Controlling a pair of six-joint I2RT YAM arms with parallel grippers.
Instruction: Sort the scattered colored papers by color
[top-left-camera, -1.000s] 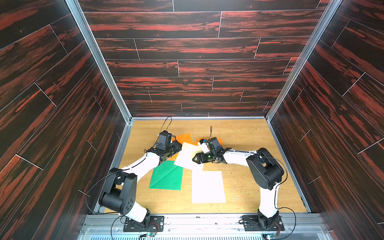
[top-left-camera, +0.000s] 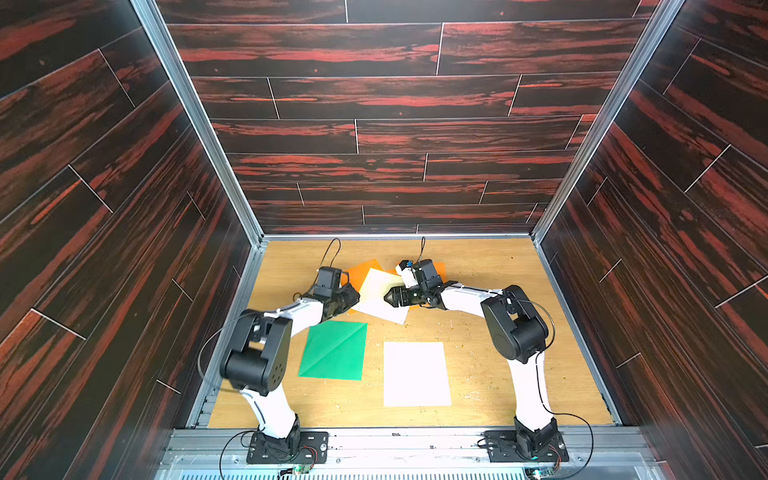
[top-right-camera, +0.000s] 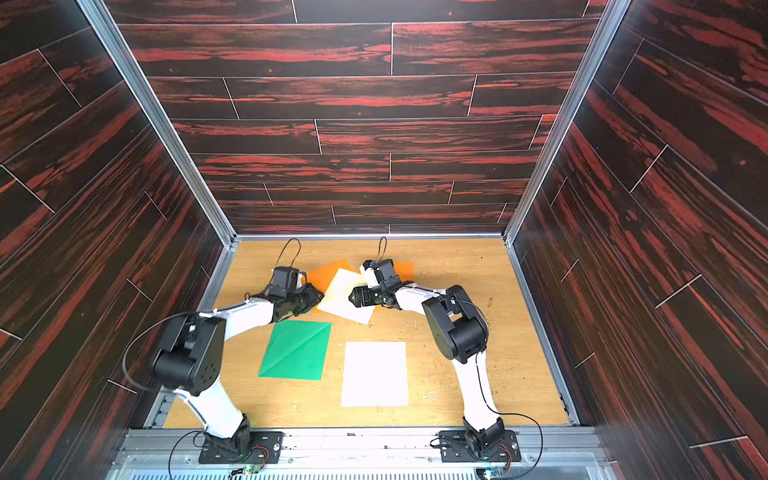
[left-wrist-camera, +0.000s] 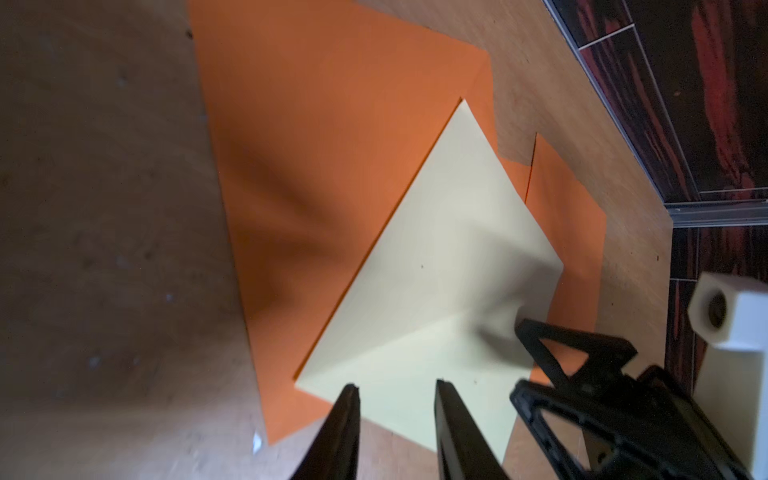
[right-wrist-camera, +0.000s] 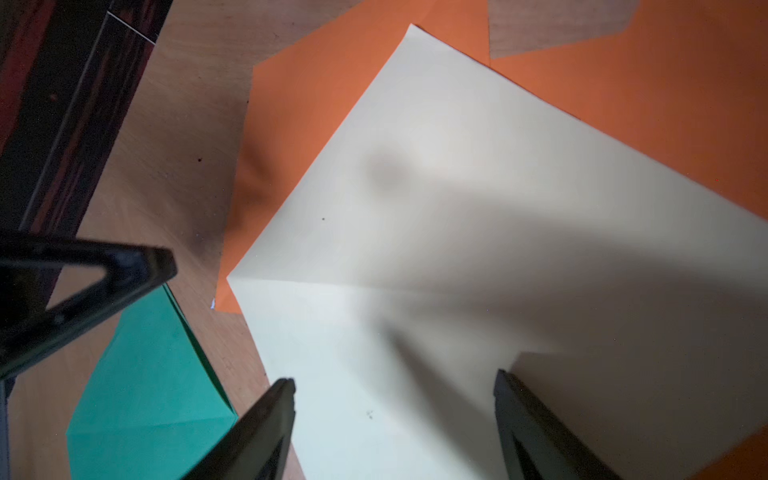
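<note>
A creased pale sheet (top-left-camera: 374, 289) lies at an angle over the orange papers (top-left-camera: 365, 268), one reaching out on its left and another on its right (top-left-camera: 441, 269). At its left edge my left gripper (top-left-camera: 353, 296) stands open; in the left wrist view its fingertips (left-wrist-camera: 346, 408) have a gap with nothing gripped in it. Over the sheet's right part, my right gripper has its fingers (right-wrist-camera: 276, 408) wide apart, the sheet below them. Whether the right fingertips touch the sheet, I cannot tell. Arms hide parts of the orange papers.
Nearer the bases, a folded green paper (top-left-camera: 334, 352) lies on the left and a white square paper (top-left-camera: 416, 374) right of it. The wooden table's right side (top-left-camera: 480, 360) is largely clear. Dark walls enclose the table.
The pale sheet has shifted toward the back, away from the white square. My right arm has moved back too. My left arm's elbow has swung inward, its gripper staying near the sheet's left edge.
</note>
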